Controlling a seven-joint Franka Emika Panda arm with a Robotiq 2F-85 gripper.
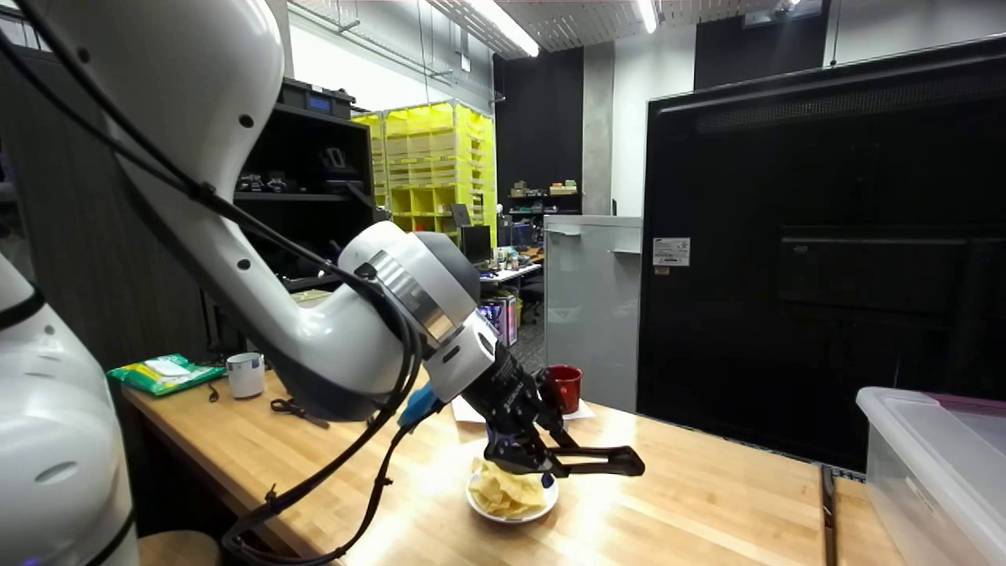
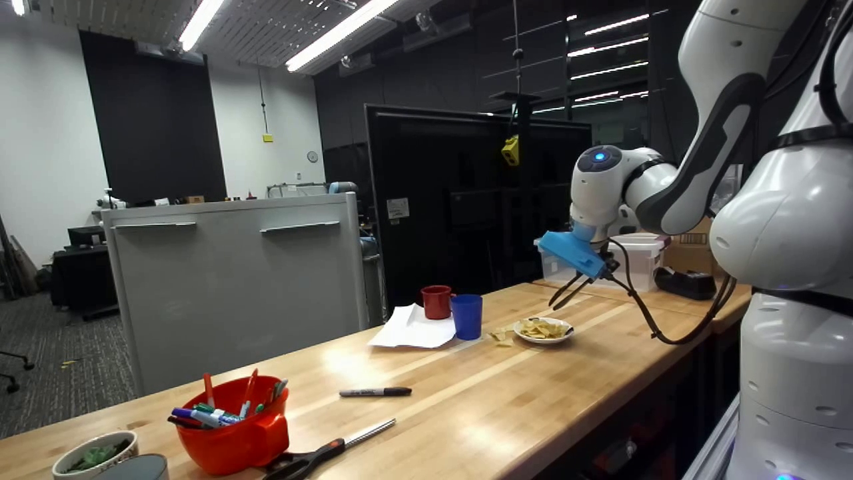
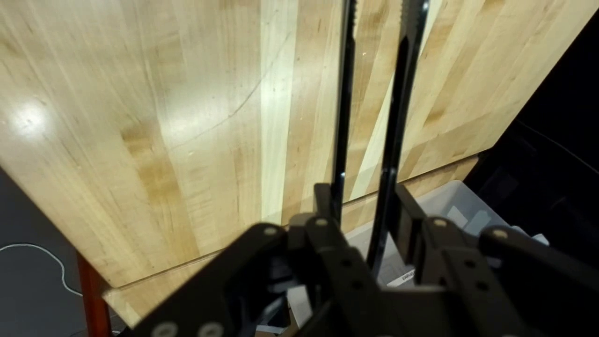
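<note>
My gripper is shut on a pair of black tongs (image 3: 399, 101), whose two long arms stand apart with nothing seen between them. In exterior view 1 the tongs (image 1: 603, 461) point right, away from the wrist and above the wooden table. A white plate (image 1: 509, 518) of yellow chips (image 1: 507, 489) sits below the gripper, partly covered by it. Exterior view 2 shows the plate (image 2: 544, 341) with a few loose chips (image 2: 502, 336) on the table beside it. No plate or chips appear in the wrist view, only bare tabletop behind the tongs.
A blue cup (image 2: 467, 317) and a red mug (image 2: 436, 303) stand near the plate, by white paper (image 2: 413, 329). Farther along lie a marker (image 2: 376, 392), scissors (image 2: 328, 453) and a red pen holder (image 2: 240, 439). A clear bin (image 1: 929, 472) stands at the right.
</note>
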